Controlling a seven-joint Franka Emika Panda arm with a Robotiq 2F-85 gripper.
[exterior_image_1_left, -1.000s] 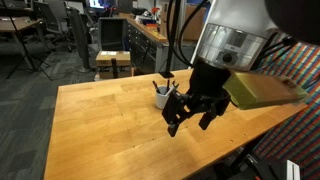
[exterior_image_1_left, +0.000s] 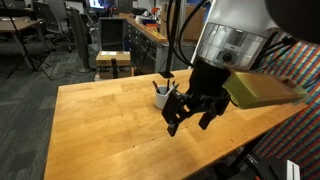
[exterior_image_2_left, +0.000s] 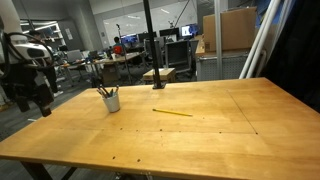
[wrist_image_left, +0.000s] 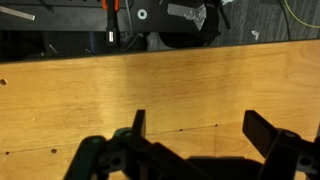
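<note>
My gripper (exterior_image_1_left: 188, 127) hangs above the table (exterior_image_1_left: 110, 125), its fingers wide apart and nothing between them. In the wrist view the fingers (wrist_image_left: 139, 124) stand far from each other over bare wood. A pale cup (exterior_image_2_left: 112, 101) holding several dark pens or tools stands upright on the table; in exterior view 1 the cup (exterior_image_1_left: 162, 98) shows behind my gripper, partly covered by the arm. Lying on the table in exterior view 2 is a thin yellow pencil-like stick (exterior_image_2_left: 172, 112), well away from my gripper.
Much of the tabletop (exterior_image_2_left: 220, 140) is clear. A dark vertical post (exterior_image_2_left: 153, 45) rises at the table's far edge. The wrist view shows the table edge with dark metal framing (wrist_image_left: 65, 42) beyond it. Chairs and office furniture stand farther back.
</note>
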